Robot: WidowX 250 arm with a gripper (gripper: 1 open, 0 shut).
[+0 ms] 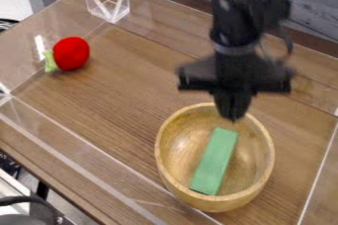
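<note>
A wooden bowl (179, 160) sits on the table at the lower right with a green block (214, 162) lying inside it. The dark gripper (231, 107) hangs above the bowl's back part, blurred; its fingers look close together, but what is between them cannot be made out.
A red ball (71, 51) lies at the upper left beside a pale green-and-white item (47, 57). A clear plastic object (109, 4) stands at the back. The middle and lower left of the wooden table (99, 120) are clear.
</note>
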